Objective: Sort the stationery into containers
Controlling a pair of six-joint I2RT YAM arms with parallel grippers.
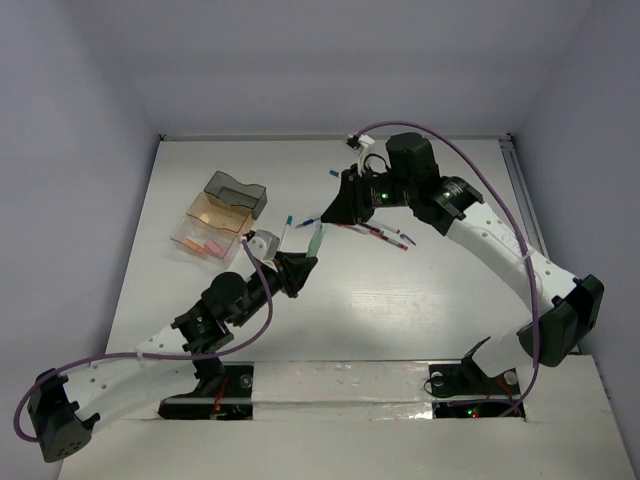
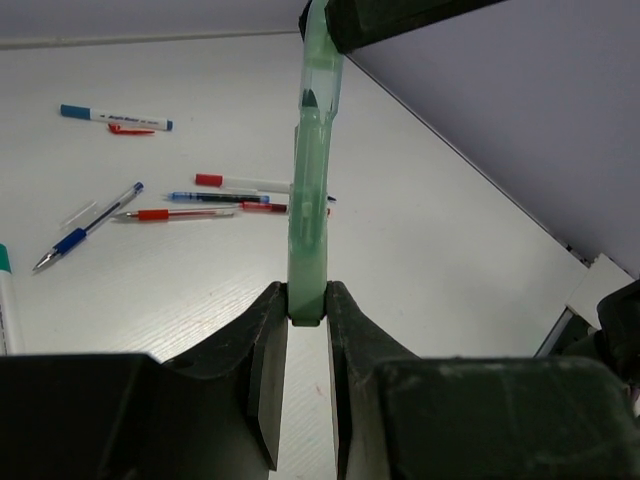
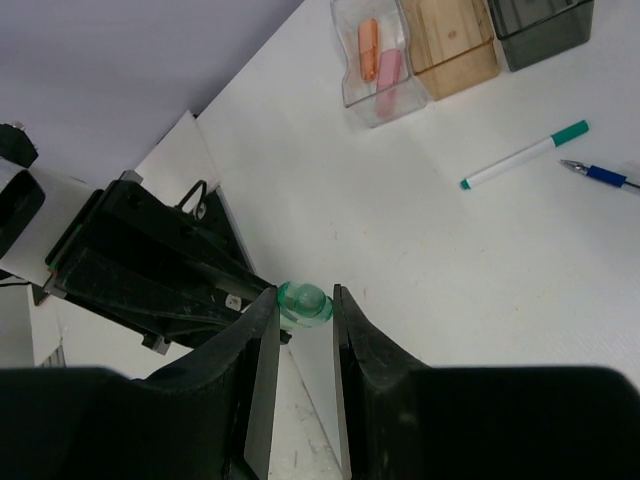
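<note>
A translucent green highlighter [image 2: 309, 215] spans the gap between my two grippers above the table. My right gripper [image 1: 325, 221] is shut on one end of it; in the right wrist view its green tip [image 3: 305, 303] shows between the fingers. At the other end, my left gripper has a fingertip close along each side, but how firmly they press cannot be told. Three joined bins stand at the left: clear [image 3: 372, 75] with an orange stick [image 3: 368, 48] and a pink stick [image 3: 388, 82] inside, amber [image 3: 450, 45], and dark grey [image 3: 543, 30].
A green-capped marker [image 3: 525, 155] lies near the bins. Several pens are scattered mid-table, among them a blue pen [image 2: 88, 226], a red pen [image 2: 175, 214] and a blue-capped marker [image 2: 116, 117]. The front of the table is clear.
</note>
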